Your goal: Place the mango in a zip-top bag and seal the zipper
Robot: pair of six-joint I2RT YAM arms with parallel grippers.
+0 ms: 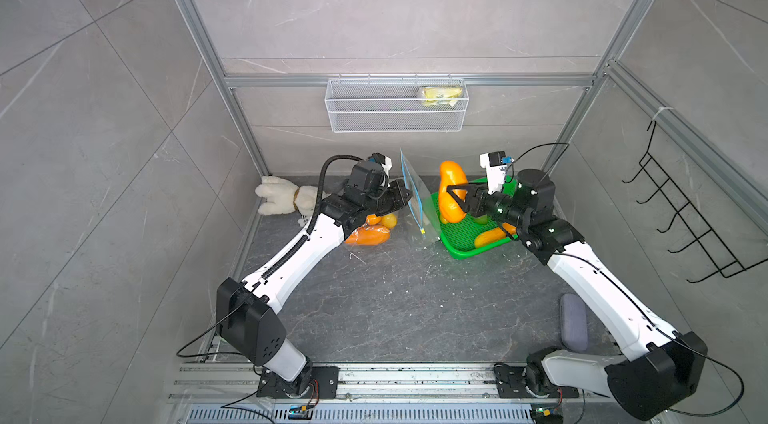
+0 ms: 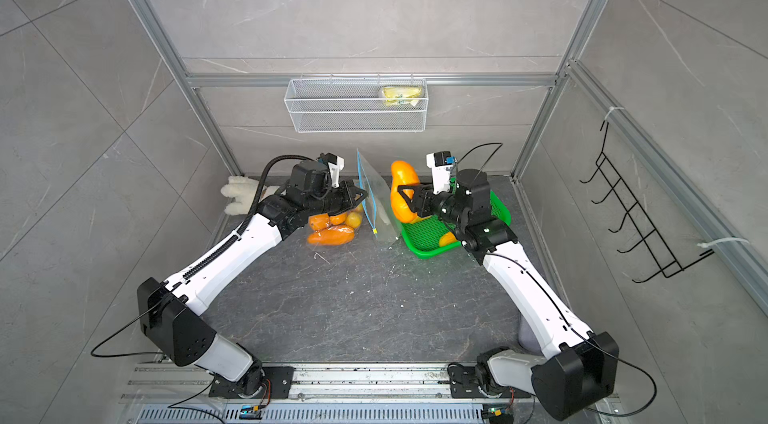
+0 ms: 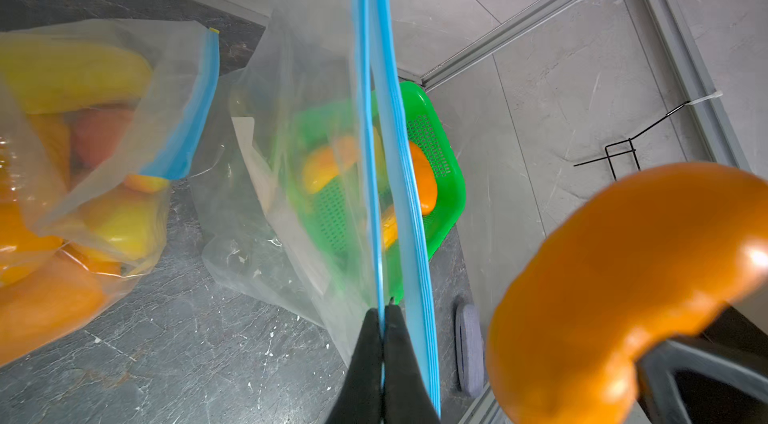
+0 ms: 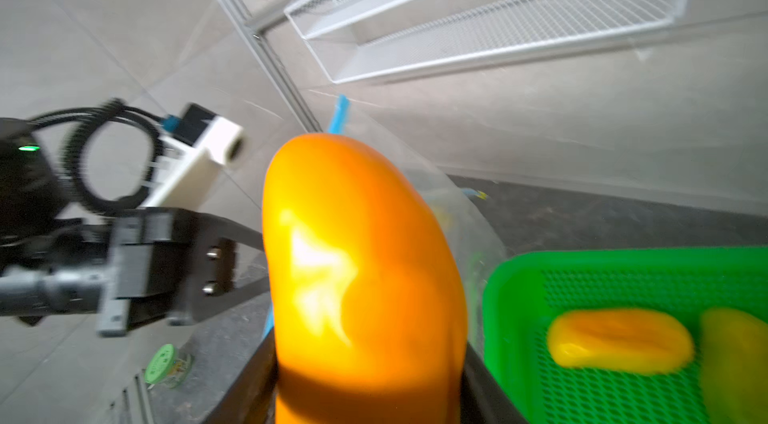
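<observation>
A clear zip top bag with blue zipper (image 1: 417, 200) stands upright left of the green basket. My left gripper is shut on the bag's zipper edge, in the left wrist view. My right gripper is shut on a large orange mango (image 4: 360, 264), raised above the basket beside the bag and filling much of the right wrist view. The mango (image 2: 404, 188) is upright, just right of the bag.
The green basket (image 4: 560, 260) holds more fruit. A filled bag (image 3: 96, 208) lies left of the empty one, by a plush toy (image 1: 276, 194). A wire shelf (image 1: 396, 104) hangs behind. The front counter has a dark grey pad on its right, by my right arm.
</observation>
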